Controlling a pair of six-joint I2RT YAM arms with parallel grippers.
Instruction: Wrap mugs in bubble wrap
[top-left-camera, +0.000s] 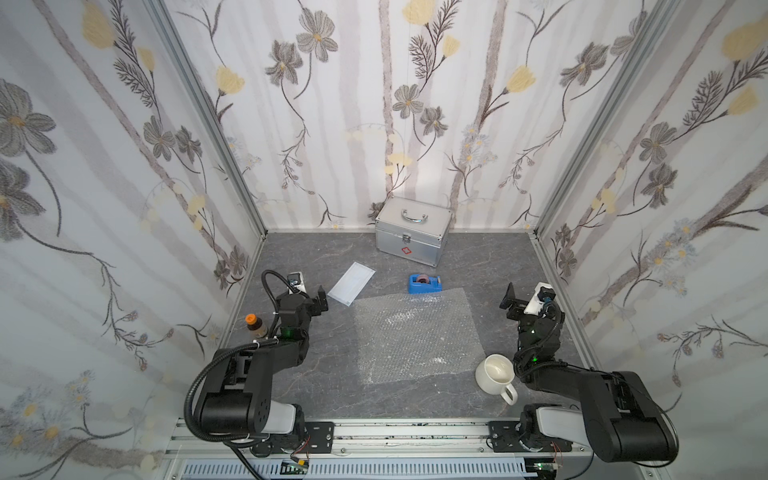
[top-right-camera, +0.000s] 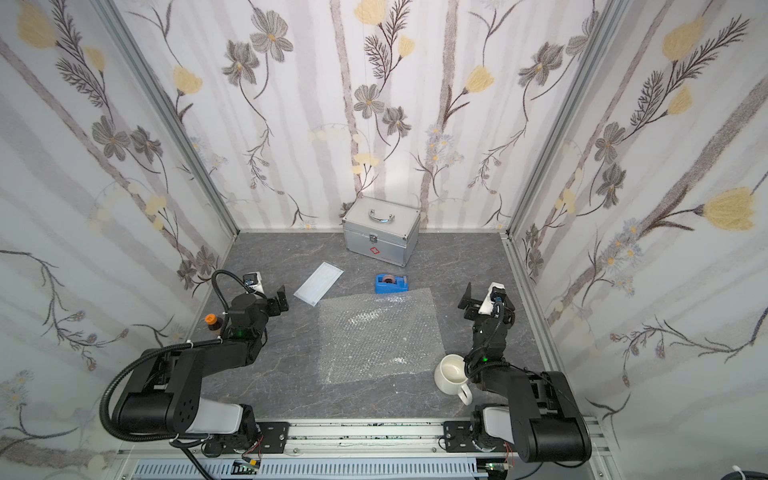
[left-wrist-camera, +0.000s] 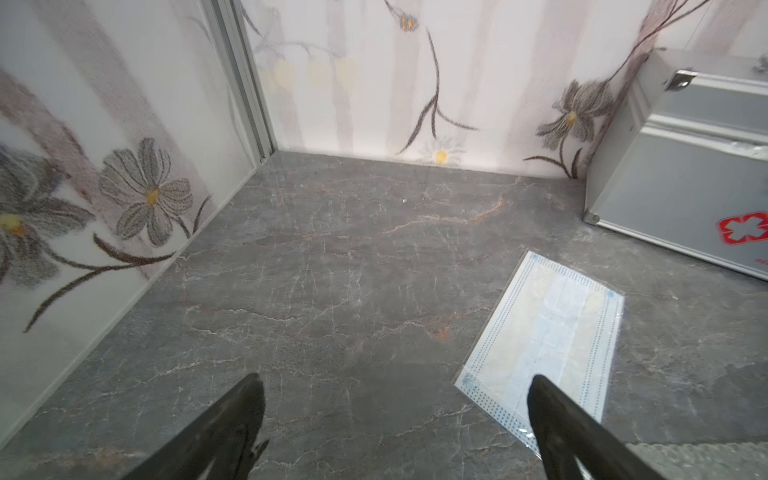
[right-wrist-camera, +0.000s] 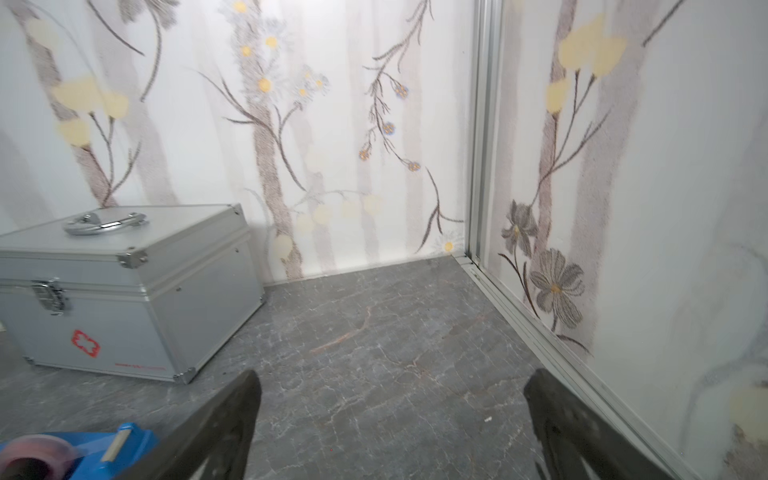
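A white mug (top-left-camera: 494, 372) with its handle toward the front stands at the front right corner of a flat sheet of bubble wrap (top-left-camera: 416, 336) in the middle of the table, right beside my right arm. My left gripper is open at the left, over bare table, with nothing between its fingers. My right gripper is open at the right, also empty, facing the back wall. Behind the wrap sits a blue tape dispenser (top-right-camera: 390, 285).
A silver first-aid case (top-left-camera: 412, 236) stands against the back wall. A packaged face mask (top-right-camera: 318, 283) lies left of the wrap. An orange-capped bottle (top-left-camera: 254, 324) is beside my left arm. The back corners are clear.
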